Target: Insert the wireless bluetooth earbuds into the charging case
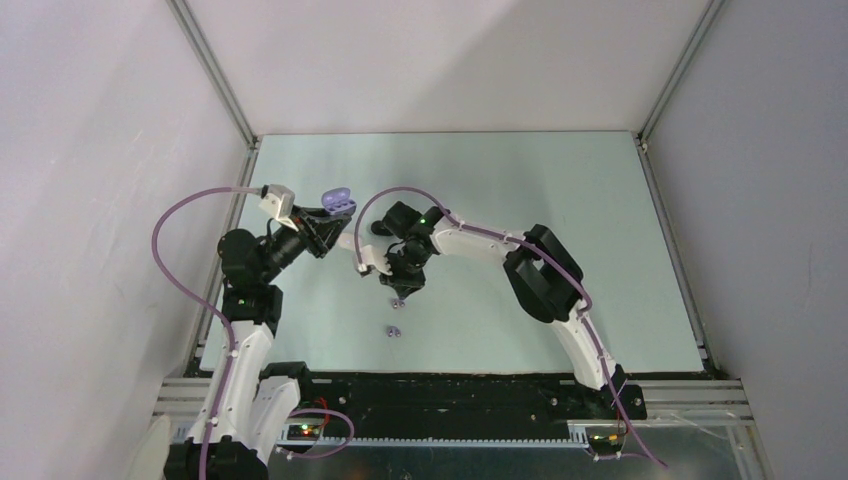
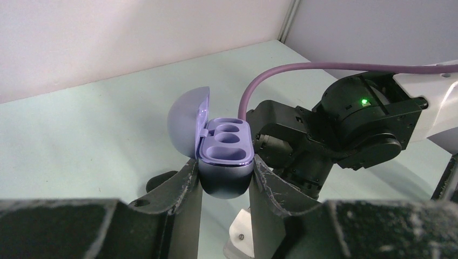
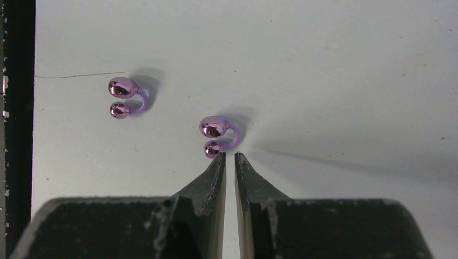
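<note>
The open lavender charging case is held upright by my left gripper, its lid tilted back and its compartments looking empty; the top view shows it too. My right gripper points down at the table, its fingertips a small gap apart, just beside the lower bulb of one shiny pink earbud. A second earbud lies to the upper left in the right wrist view, nearer the table's front edge.
A dark oval object lies behind the right wrist. The table is clear at the back and right. Walls border it at the back and sides.
</note>
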